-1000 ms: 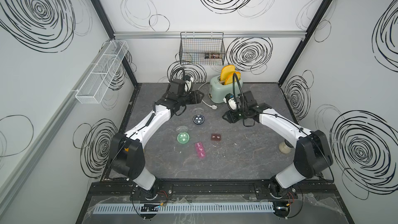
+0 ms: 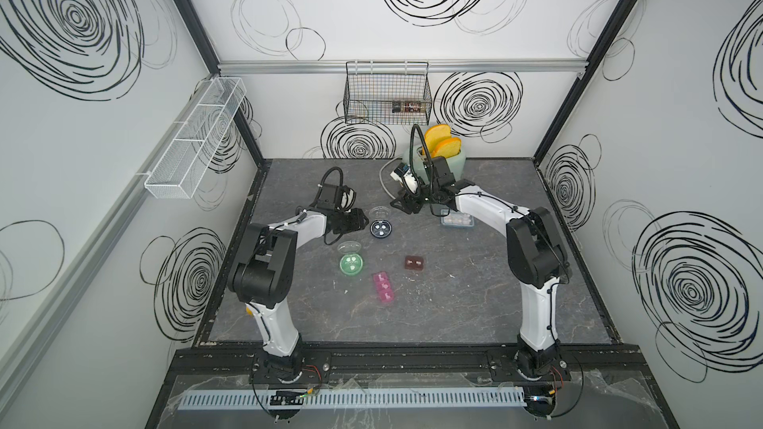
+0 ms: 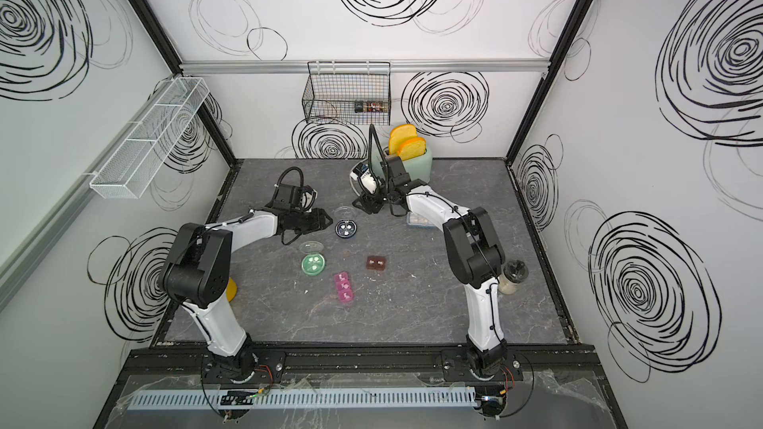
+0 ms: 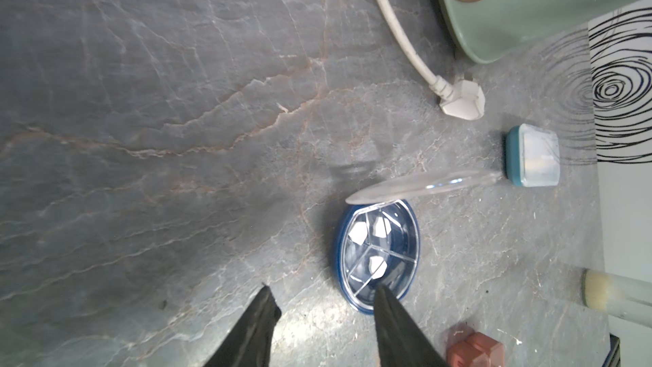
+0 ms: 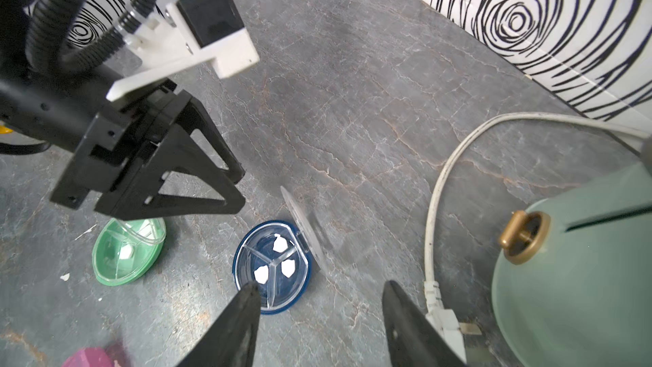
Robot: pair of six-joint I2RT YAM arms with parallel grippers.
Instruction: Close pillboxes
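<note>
A round dark blue pillbox (image 5: 252, 266) lies on the table, its clear lid (image 5: 305, 227) standing up at the far side and white pills inside. In the left wrist view that pillbox (image 4: 343, 258) is just beyond the fingertips. My left gripper is part open beside it, nothing between its fingers. My right gripper stands open and empty behind the lid. Nearer the front lies a round green pillbox (image 2: 351, 264) with its clear lid (image 2: 349, 246) flipped back. A pink pillbox (image 2: 383, 287), a brown-red one (image 2: 414, 262) and a clear-topped blue one (image 4: 536, 155) also lie here.
At the back stands a green toaster (image 3: 417, 168) with yellow slices; its white cord and plug (image 4: 463, 98) lie behind the blue pillbox. A jar (image 3: 512, 276) stands at the right. The front middle table is free.
My left gripper has come forward and slightly left, down beside the blue pillbox. My right gripper has moved left and back, toward the area behind that pillbox. The pillboxes look unmoved.
</note>
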